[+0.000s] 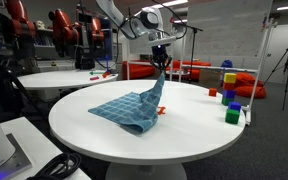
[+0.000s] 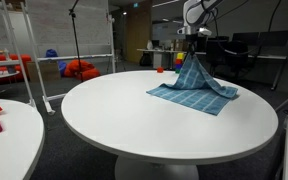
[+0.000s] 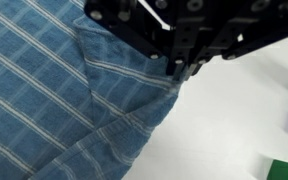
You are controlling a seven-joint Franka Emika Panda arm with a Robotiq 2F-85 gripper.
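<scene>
A blue cloth with pale check lines (image 1: 119,107) is spread partly flat on the white round table, with one part pulled up into a peak. At the top of that peak my gripper (image 1: 162,70) is shut on the fabric. From the other side, the raised cloth (image 2: 192,76) hangs in a fold below the gripper (image 2: 195,50), while its near part lies on the tabletop. Close up in the wrist view, the cloth (image 3: 44,90) runs up to the closed fingertips of the gripper, which cover the pinched bit.
At the table's right edge stand several coloured blocks, among them a green block (image 1: 233,115) and a red block (image 1: 213,92). A small red item (image 1: 161,110) lies beside the cloth. The table's (image 2: 124,110) near left part is bare.
</scene>
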